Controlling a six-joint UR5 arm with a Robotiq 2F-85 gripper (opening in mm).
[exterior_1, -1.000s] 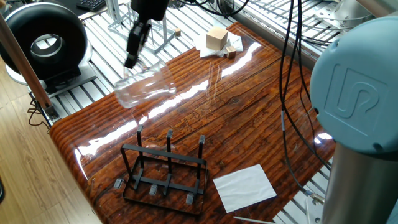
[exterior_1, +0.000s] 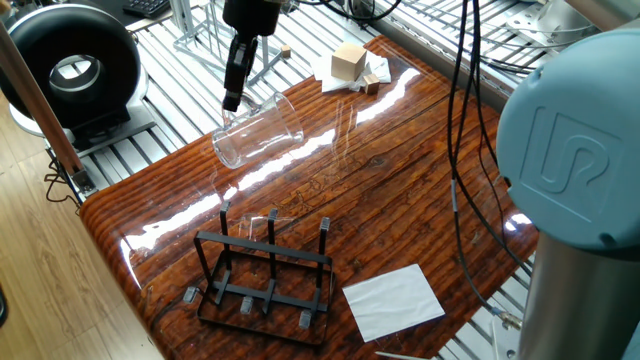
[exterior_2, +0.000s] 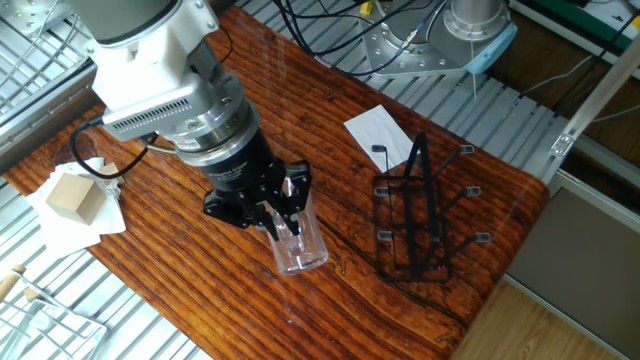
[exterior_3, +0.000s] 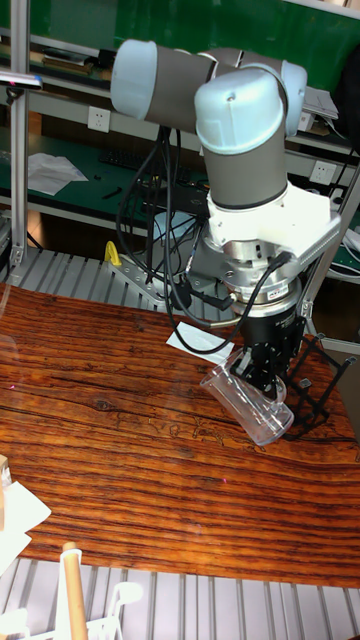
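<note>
A clear glass mug (exterior_1: 262, 130) hangs tilted on its side, off the table as far as I can tell. My gripper (exterior_1: 232, 103) is shut on its handle side; the exact contact is hard to see through the glass. In the second exterior view the mug (exterior_2: 300, 245) shows below the black gripper (exterior_2: 285, 215). The third exterior view has the mug (exterior_3: 247, 403) slanting beneath the fingers. A black metal rack (exterior_1: 265, 245) with upright prongs stands on the wooden table (exterior_1: 400, 190), apart from the mug.
A white sheet (exterior_1: 394, 302) lies flat beside the rack. At the table's far edge a wooden block (exterior_1: 348, 62) and a smaller block (exterior_1: 371, 84) sit on white paper. Bare wood lies between mug and rack. Black cables (exterior_1: 470, 110) hang near the arm.
In exterior view 1, my gripper and the mug have moved together to the right, with the mug turning slightly. The shift is small between about a second ago and now. Rack, sheet and blocks stay put.
</note>
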